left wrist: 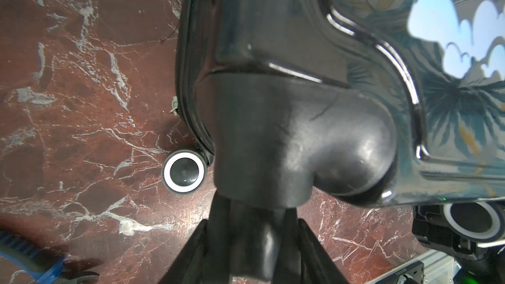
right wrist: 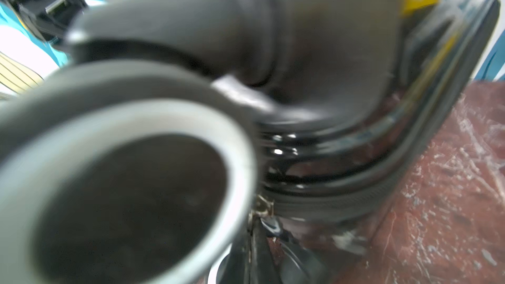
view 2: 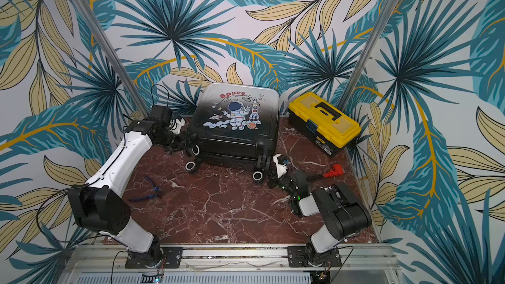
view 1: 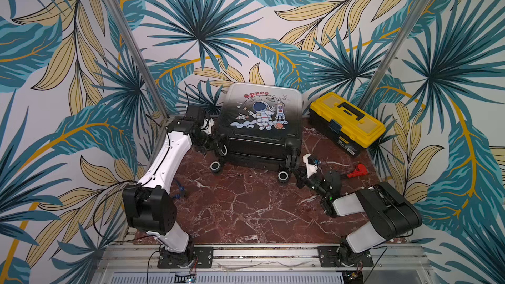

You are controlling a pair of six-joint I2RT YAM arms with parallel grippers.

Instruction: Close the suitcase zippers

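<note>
A black and silver suitcase (view 1: 260, 136) with an astronaut print lies flat at the back centre of the table. My left gripper is shut on a caster wheel (left wrist: 255, 242) at the suitcase's front left corner. Beside the front right caster (right wrist: 136, 189), low against the suitcase's side, is my right gripper. Its tips are together at a small metal zipper pull (right wrist: 262, 206) by the zipper seam (right wrist: 326, 207). Whether they pinch the pull cannot be told. In the left wrist view, a pale tab (left wrist: 175, 105) shows at the suitcase's left seam.
A yellow and black toolbox (view 1: 347, 121) stands right of the suitcase. The red-handled tool (view 1: 357, 170) lies close to my right forearm. Blue pliers (view 2: 150, 192) rest at the left. The front middle of the table is clear.
</note>
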